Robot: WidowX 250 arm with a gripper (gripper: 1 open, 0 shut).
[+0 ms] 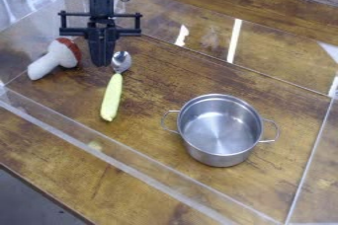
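My gripper (101,51) is at the upper left, its dark fingers low over the table; I see nothing clearly held between them. A pale yellow-green corn-like piece (113,99) lies on the wooden table below and right of it. A small silver spoon-like object (122,61) is just right of the fingers. A white mushroom-shaped object with a reddish part (50,62) lies to the left. A steel pot (218,128) with two handles stands at the lower right.
The wooden table (132,170) has clear strips along its surface and a railing at the back left. The middle and back right are clear.
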